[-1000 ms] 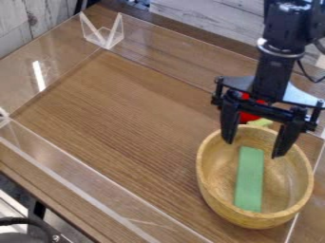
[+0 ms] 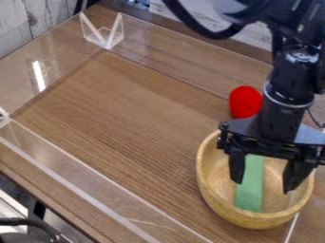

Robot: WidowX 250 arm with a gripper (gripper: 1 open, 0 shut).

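Note:
My black gripper (image 2: 260, 150) hangs low over a yellow bowl (image 2: 248, 214) at the lower right, its fingers apart, open, with nothing seen held. In the bowl lies a long green object (image 2: 249, 195), partly hidden under the gripper. A red round object (image 2: 244, 99) sits behind the bowl, beside the arm and partly hidden by it.
The wooden tabletop (image 2: 114, 123) is clear across the middle and left. A clear, V-shaped plastic object (image 2: 102, 28) stands at the back left.
The arm has come forward and down, lower over the bowl and green object. More of the red object now shows behind it.

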